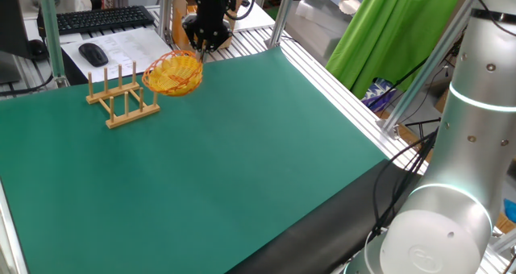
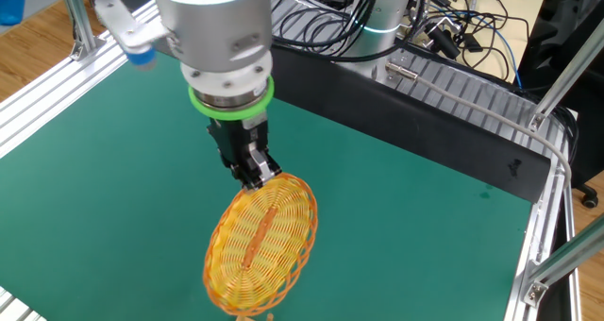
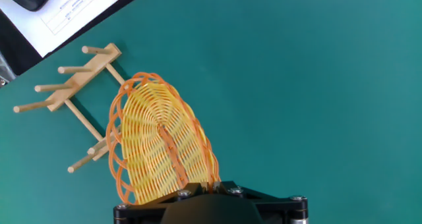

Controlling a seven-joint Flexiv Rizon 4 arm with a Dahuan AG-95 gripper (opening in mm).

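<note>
A yellow oval wicker basket with an orange braided rim (image 2: pixel 262 245) hangs from my gripper (image 2: pixel 261 181), whose fingers are shut on the rim. In exterior view 1 the basket (image 1: pixel 173 74) is tilted, held above the green table beside the wooden peg rack (image 1: pixel 125 101). From the wrist, the basket (image 3: pixel 158 141) reaches out in front of the gripper and covers the near corner of the rack (image 3: pixel 82 79). The fingertips are partly hidden by the gripper body there. In exterior view 2 the rack is almost wholly out of the picture, below its bottom edge.
Past the table's far edge lie a black mouse (image 1: pixel 93 55), papers (image 1: pixel 133 52) and a keyboard (image 1: pixel 97 20). Metal frame posts (image 1: pixel 282 16) rise around the table. Most of the green surface (image 1: pixel 218 169) is bare.
</note>
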